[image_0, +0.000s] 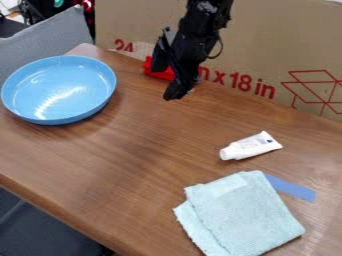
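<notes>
My black gripper (168, 70) hangs at the top centre of the camera view, its fingers open, above the back of the wooden table. A red object (152, 70) lies behind it, partly hidden by it. At the left is a light blue plate (59, 92). A white tube (250, 146) lies at the right, and a folded pale cloth (238, 214) lies at the front right, beside a blue strip (293, 188).
A cardboard box (281, 60) stands along the back edge. A grey object (32, 43) is at the top left. The middle and front left of the table (134, 170) are clear.
</notes>
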